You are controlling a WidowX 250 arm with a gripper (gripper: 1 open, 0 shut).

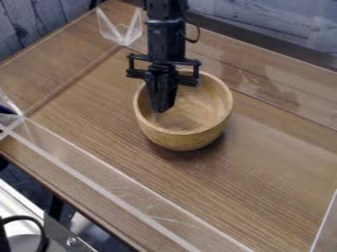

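A round tan bowl [195, 120] rests on the wooden table in the middle of the view. The black gripper [164, 96] hangs from above into the bowl's left part, its fingertips near the inside of the left rim. Whether the fingers are shut or hold the rim cannot be told.
The wooden table [250, 197] is bare to the right and in front of the bowl. Clear plastic panels run along its left side and near the back left corner. A white object and a dark cable lie at the lower left, beside the table.
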